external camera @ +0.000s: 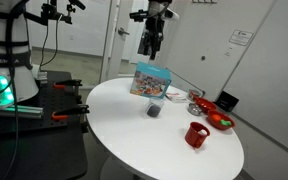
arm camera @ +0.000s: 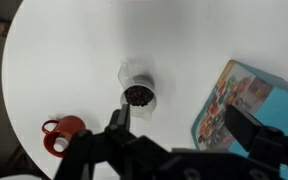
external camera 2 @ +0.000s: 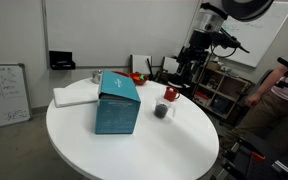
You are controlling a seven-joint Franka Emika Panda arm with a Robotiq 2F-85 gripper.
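Observation:
My gripper (external camera: 150, 48) hangs open in the air above the white round table, with nothing between its fingers in the wrist view. A blue box (external camera: 152, 80) with a colourful printed side stands upright on the table. Close by is a small clear cup (arm camera: 137, 94) with dark contents, ahead of the fingers in the wrist view. A red mug (external camera: 196, 135) stands apart from both; something pale shows inside it in the wrist view. The box (arm camera: 244, 95) lies toward the right finger there, partly hidden by it.
Red dishes, one a bowl (external camera: 220, 120) with something green in it, sit along the table's far edge in exterior view 1. A white flat item (external camera 2: 76, 96) lies left of the box in exterior view 2. The table's front (external camera: 134, 140) is bare.

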